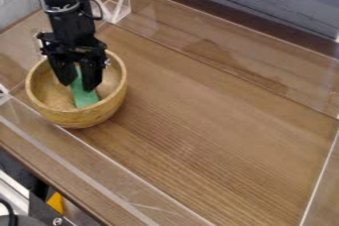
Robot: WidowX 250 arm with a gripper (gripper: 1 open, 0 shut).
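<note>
A wooden bowl [99, 109] sits at the left of the table in the camera view, with a green object [85, 95] lying inside it. My black gripper [82, 71] reaches down from the top left into the bowl, over the upper part of the green object and partly hiding it. Whether its fingers are open or closed on the object is hard to tell.
The wooden tabletop [225, 121] is clear to the right and in front. A small clear plastic piece stands at the back behind the arm. Dark cables and a yellow item are at the lower left edge, below the table.
</note>
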